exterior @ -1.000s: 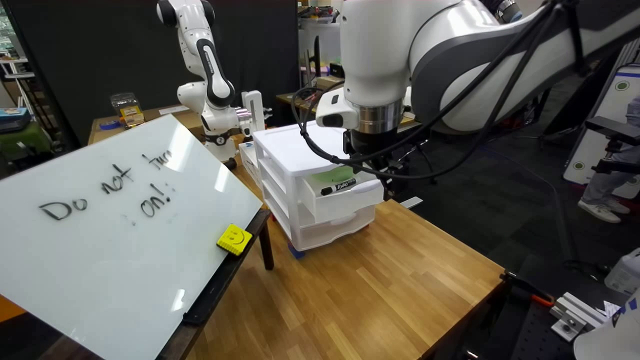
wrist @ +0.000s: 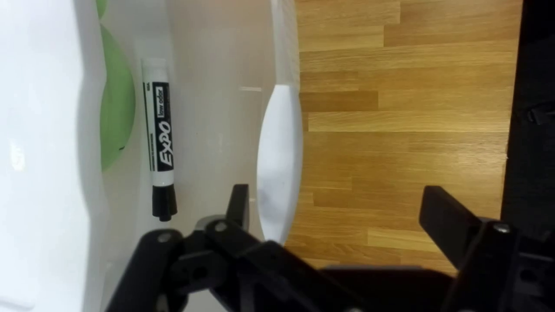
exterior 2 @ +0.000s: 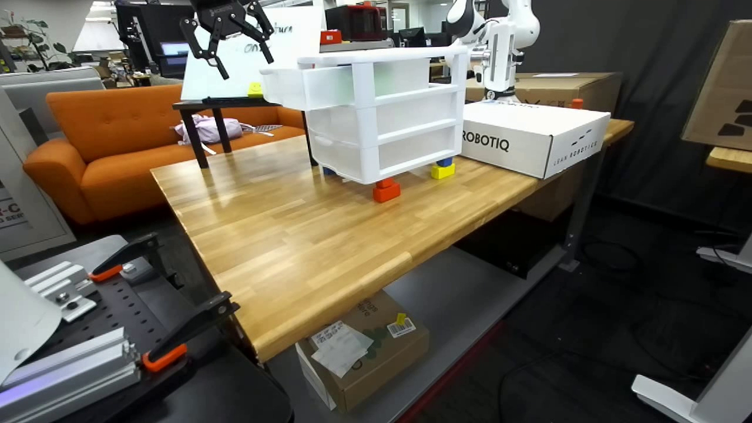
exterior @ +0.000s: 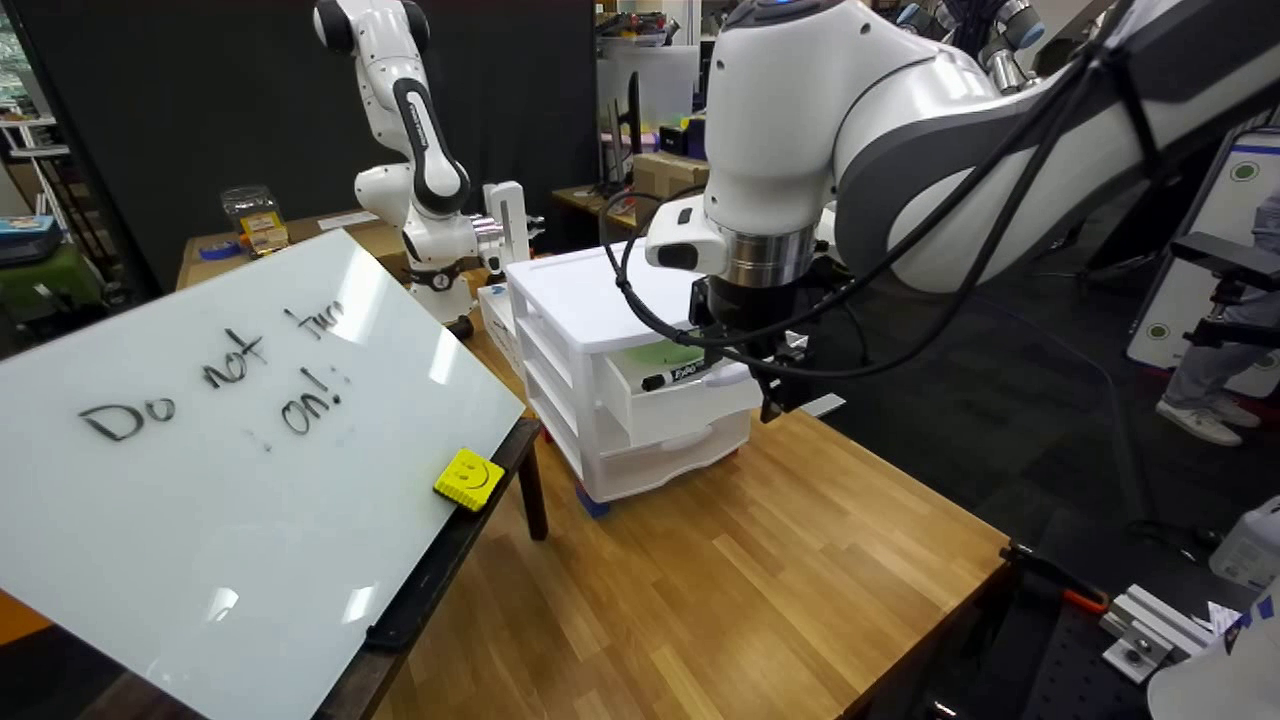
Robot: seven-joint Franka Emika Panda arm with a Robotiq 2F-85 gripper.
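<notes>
The top drawer of a white plastic drawer unit is pulled out. Inside it lie a black-and-white Expo marker and a green rounded object, partly covered by the unit's top. My gripper is open over the drawer's front, holding nothing. In the wrist view one finger appears over the drawer's interior and the other over the table, with the white handle lip between them. Whether either finger touches the drawer is unclear. Cables hide part of the gripper in exterior view 1.
A whiteboard with handwriting and a yellow smiley eraser stand beside the unit. A white Robotiq box sits on its other side. The wooden tabletop before the drawers is clear. Red and yellow blocks lie under the unit.
My arm has shifted slightly right and lower in exterior view 1, and the gripper now covers more of the drawer front. The drawer and marker look unmoved.
</notes>
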